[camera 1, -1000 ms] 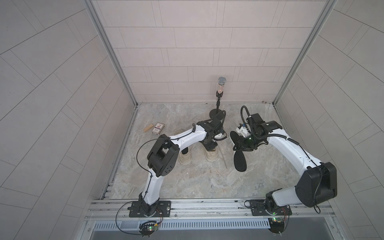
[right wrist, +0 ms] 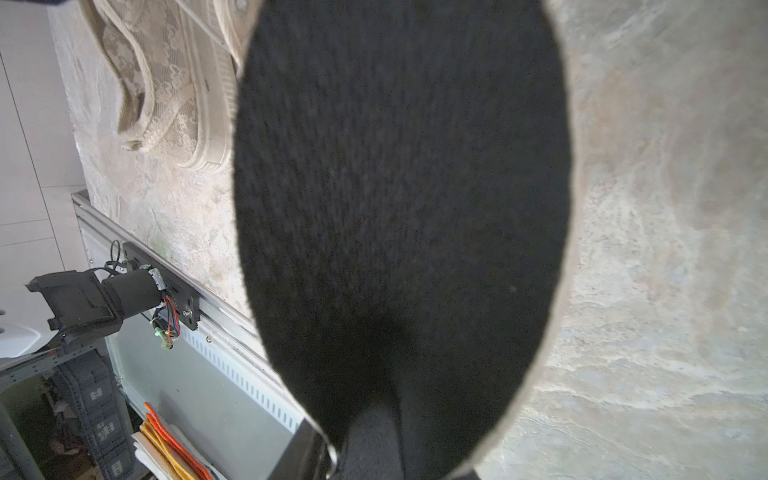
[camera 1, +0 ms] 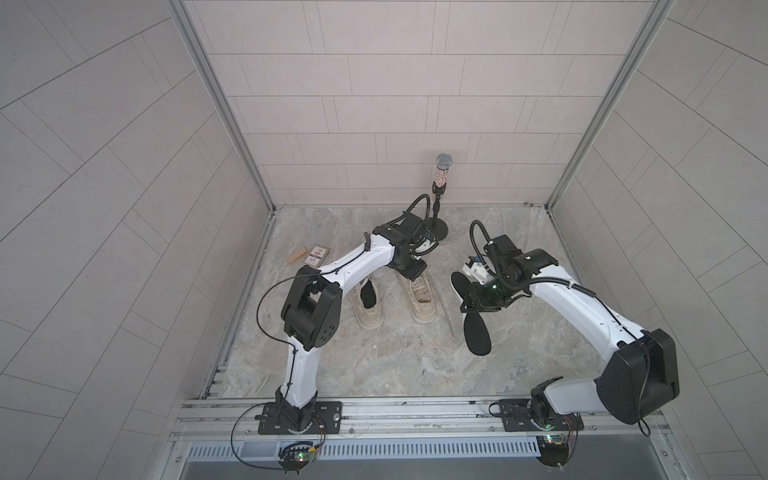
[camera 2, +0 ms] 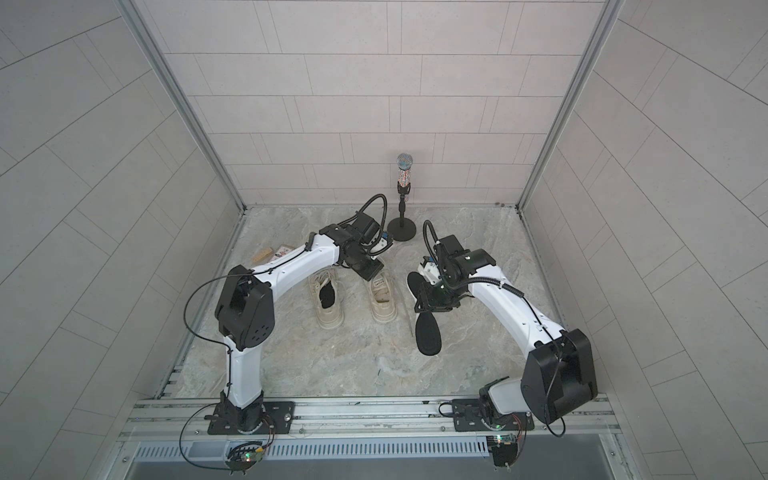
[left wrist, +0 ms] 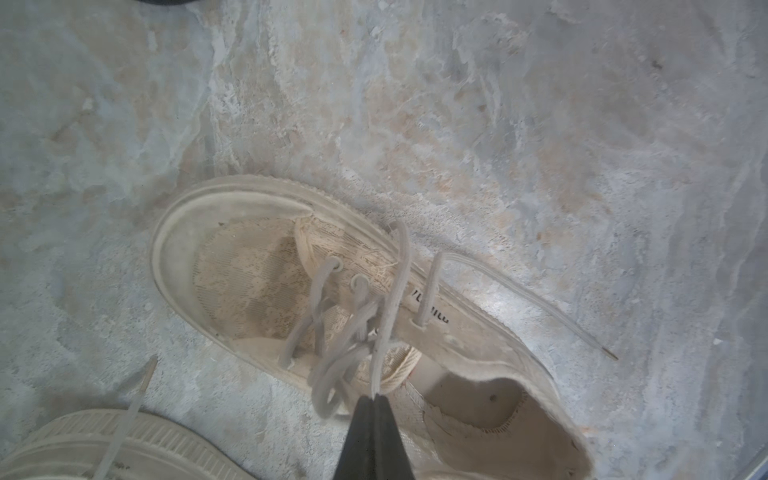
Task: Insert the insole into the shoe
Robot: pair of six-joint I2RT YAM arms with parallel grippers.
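Two beige laced shoes stand mid-table: the left shoe (camera 2: pixel 336 316) has a black insole (camera 2: pixel 326 294) inside, while the right shoe (camera 1: pixel 420 305) shows a pale, empty-looking opening. My left gripper is shut above a shoe (left wrist: pixel 224 264), fingertips over its laces; nothing clearly shows held between them. My right gripper (camera 1: pixel 470 304) holds a black insole (camera 1: pixel 477 336) near its middle, to the right of the shoes; in the right wrist view the insole (right wrist: pixel 400 200) hides most of the fingers.
A microphone on a stand (camera 1: pixel 433 228) stands at the back. A small box (camera 1: pixel 316 256) and a tan block (camera 1: pixel 296 256) lie at the back left. The front and right of the table (camera 1: pixel 528 360) are mostly bare.
My left arm has moved back and upward, uncovering more of both shoes. My right gripper has moved slightly left and toward the front with the insole.
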